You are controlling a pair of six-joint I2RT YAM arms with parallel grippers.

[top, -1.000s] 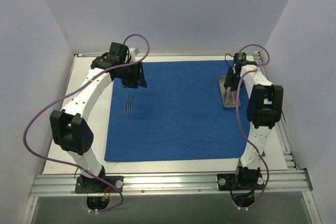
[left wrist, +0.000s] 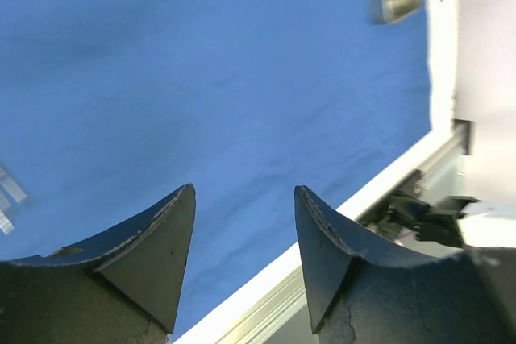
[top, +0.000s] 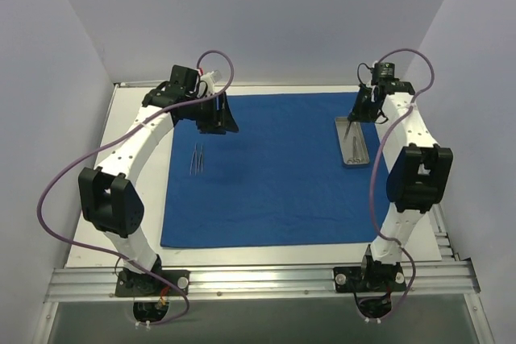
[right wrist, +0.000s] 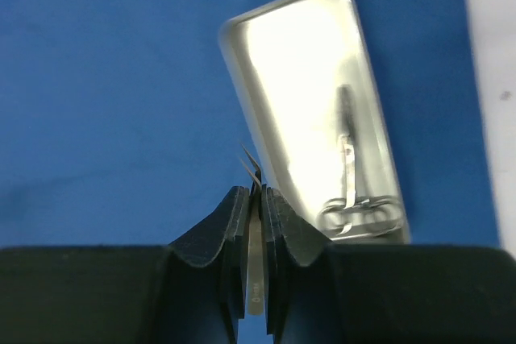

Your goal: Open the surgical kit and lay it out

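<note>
Above the metal tray (top: 340, 138), my right gripper is shut on a slim metal tool (right wrist: 255, 275) with two fine points, which looks like tweezers. A ring-handled instrument (right wrist: 348, 167), scissors or a clamp, lies in the tray (right wrist: 274, 159); the right wrist view shows the rest of the tray floor bare. My left gripper (top: 218, 128) stands open over the blue cloth, its fingers (left wrist: 165, 247) wide apart with nothing held between them. Below and left of it, thin metal tools (top: 197, 159) lie side by side on the cloth.
The blue drape (top: 266, 183) covers most of the white table (top: 121, 138). Its middle and front are clear. The tray stands near the right edge of the drape, with walls beyond the table on both sides.
My right gripper has lifted and moved up and right, and the thin tool now hangs clear below it. My left gripper has shifted slightly to the right.
</note>
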